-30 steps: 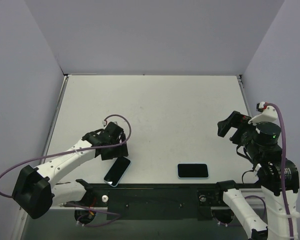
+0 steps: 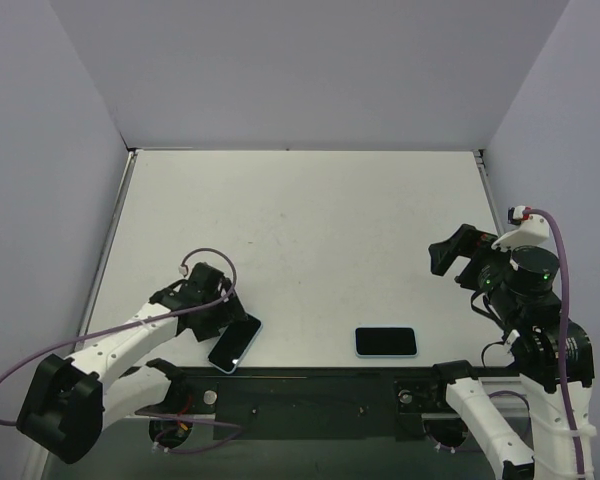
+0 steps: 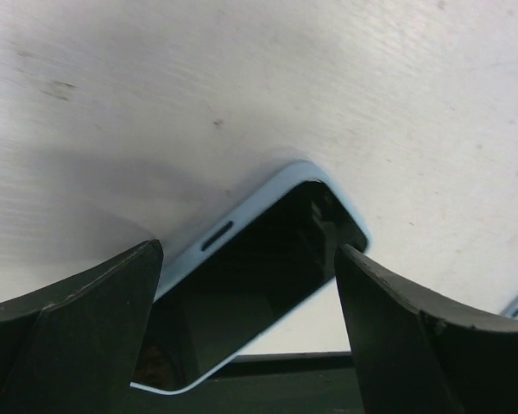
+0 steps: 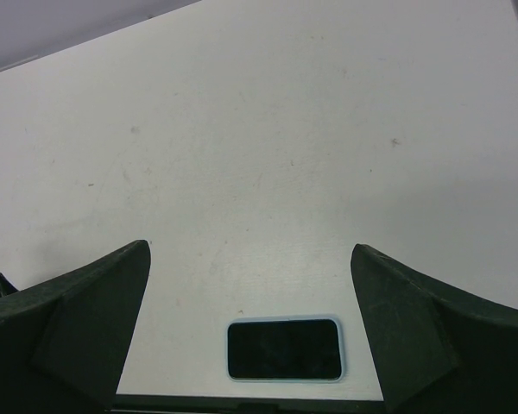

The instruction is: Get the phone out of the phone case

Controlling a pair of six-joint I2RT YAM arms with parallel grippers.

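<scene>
A black-screened phone in a pale blue case (image 2: 235, 341) lies diagonally at the table's front left. In the left wrist view, my open left gripper is over this phone (image 3: 244, 276), its fingers either side of it, the left one close by the case's upper-left edge. Whether they touch it I cannot tell. A second black-screened phone with a pale blue rim (image 2: 386, 341) lies flat at the front right, also in the right wrist view (image 4: 284, 348). My open right gripper hangs above the right side of the table with nothing between its fingers.
The white table (image 2: 290, 230) is otherwise clear across its middle and back. Grey walls (image 2: 340, 80) bound the back and sides. A dark strip runs along the front edge, just beside both phones.
My left gripper has moved down and leftward toward the near end of the table, onto the left phone. The right arm has shifted very slightly left; both phones are unmoved.
</scene>
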